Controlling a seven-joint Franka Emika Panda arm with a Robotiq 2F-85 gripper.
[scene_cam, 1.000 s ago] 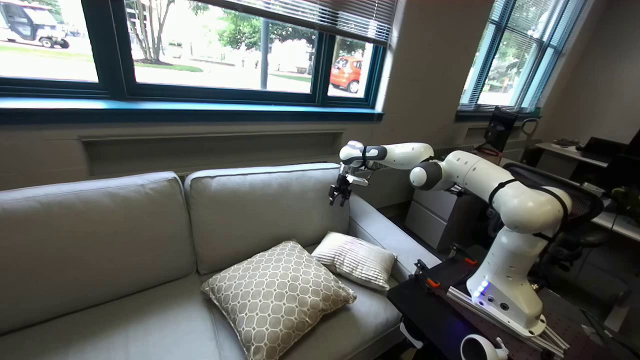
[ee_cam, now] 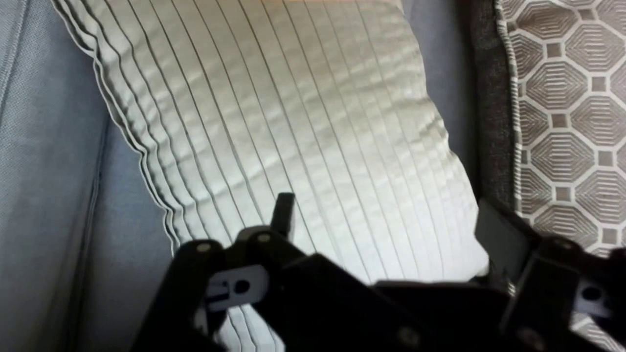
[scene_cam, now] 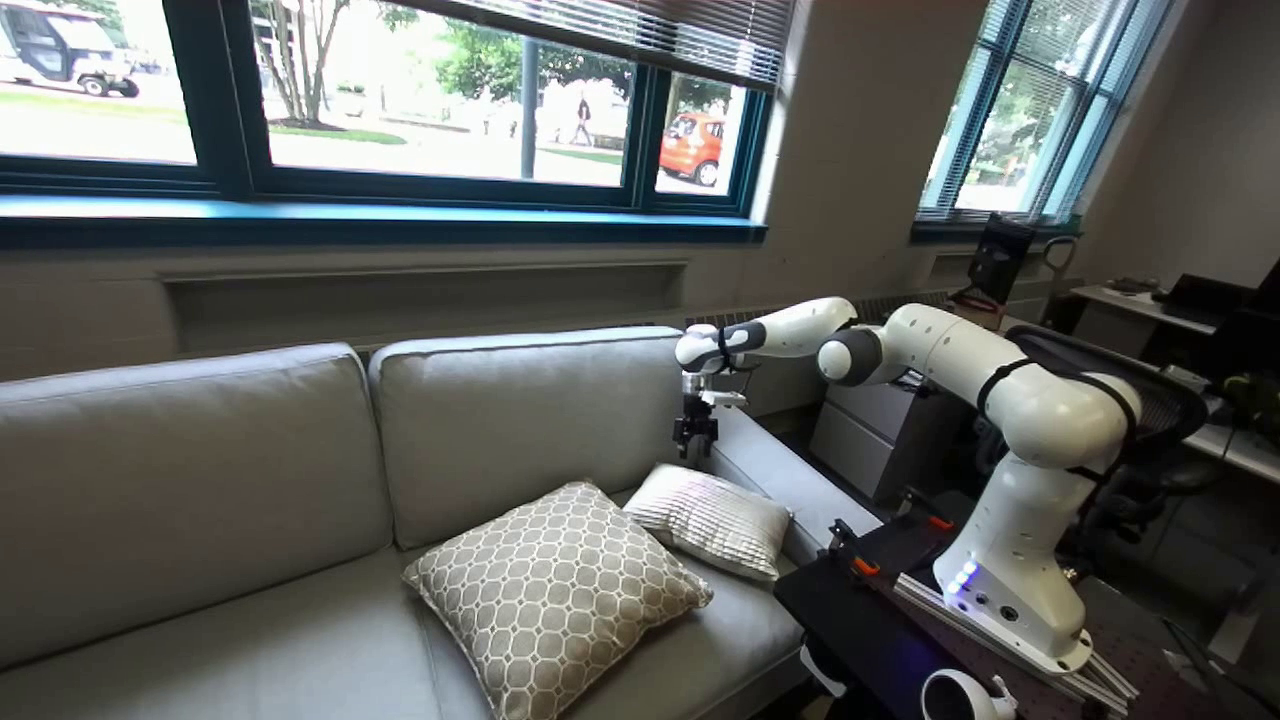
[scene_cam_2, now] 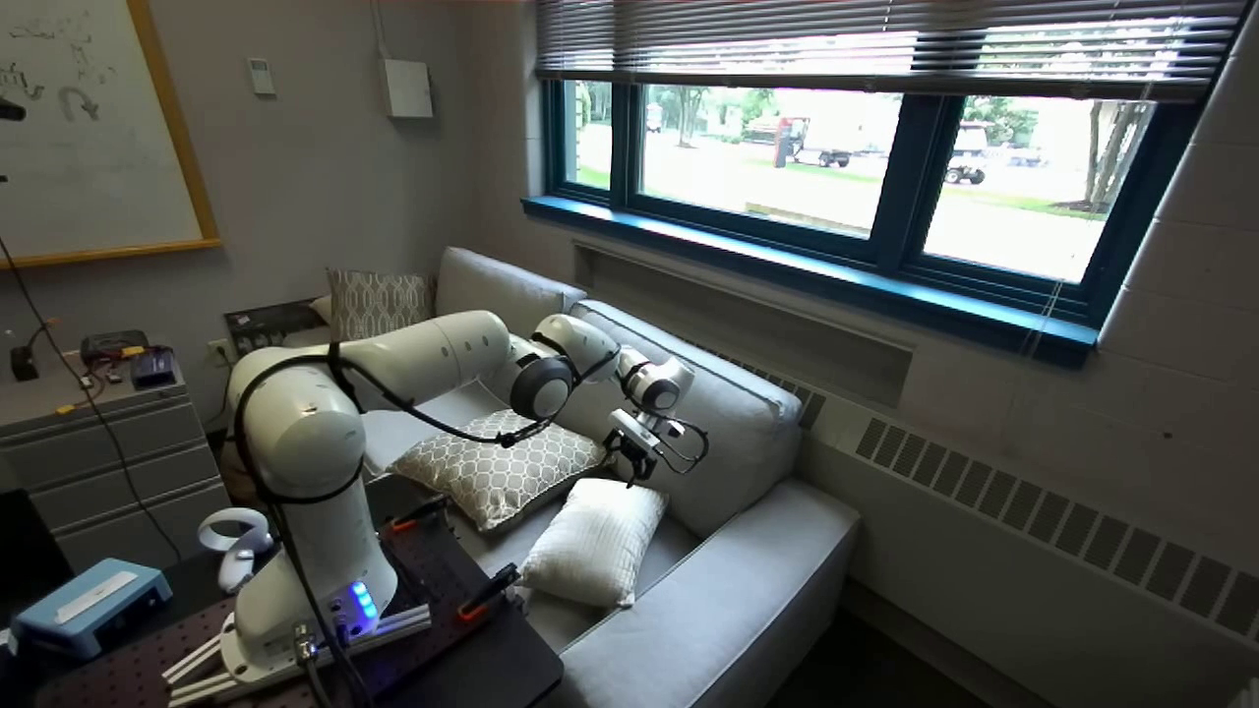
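A white ribbed pillow lies on the couch seat by the armrest; it fills most of the wrist view, its ribbed face below my fingers. Above its back edge hangs my gripper, pointing down, open and empty. Seen from the wrist, the two fingers are wide apart, one finger over the pillow, the other near its right edge. Beside it rests a larger beige pillow with a honeycomb pattern. Whether a fingertip touches the white pillow cannot be told.
The grey couch has an upright back cushion close behind my gripper and an armrest beside the white pillow. Another patterned pillow stands at the couch's far end. The left part of the seat is clear.
My gripper has come down and slightly to the right in exterior view 1, turning from a slant to nearly straight down. Both pillows there have stayed in place.
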